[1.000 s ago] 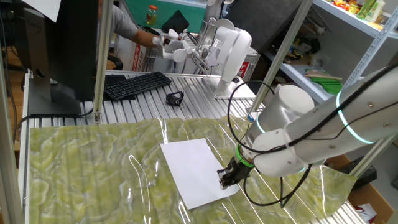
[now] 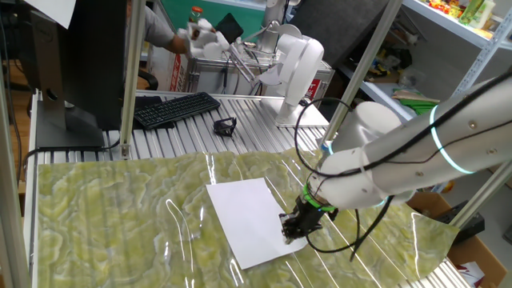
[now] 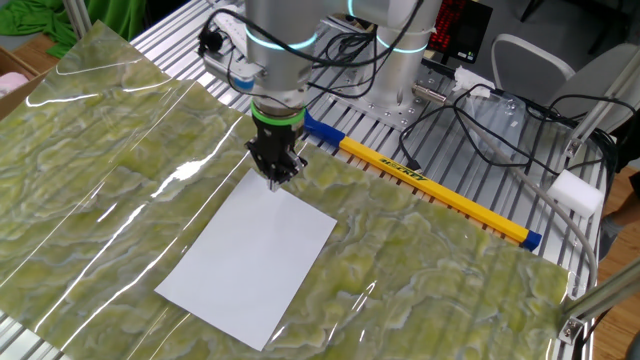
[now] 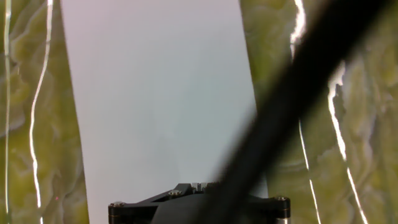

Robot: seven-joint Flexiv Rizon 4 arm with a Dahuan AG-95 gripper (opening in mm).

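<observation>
A blank white sheet of paper (image 2: 246, 220) lies flat on the green marbled cover. In exterior view 2 the sheet (image 3: 250, 260) lies in front of the arm, and in the wrist view the paper (image 4: 161, 93) fills the middle. My black gripper (image 2: 288, 238) points down over one end of the sheet, close to its surface. Its fingertips (image 3: 273, 185) look close together in exterior view 2. At the bottom of the wrist view, the gripper appears shut, with nothing visible between its tips. Whether the tips touch the paper cannot be made out.
The marbled cover (image 2: 112, 216) is clear around the sheet. A yellow level with blue ends (image 3: 440, 190) lies near the arm's base. Behind the cover are a keyboard (image 2: 176, 110) and a white device (image 2: 300, 72). A dark cable (image 4: 298, 93) crosses the wrist view.
My arm's upper links and loose cable have shifted slightly, while the gripper stays over nearly the same spot. The paper has not moved. In the background, a person's hand and the white device have moved.
</observation>
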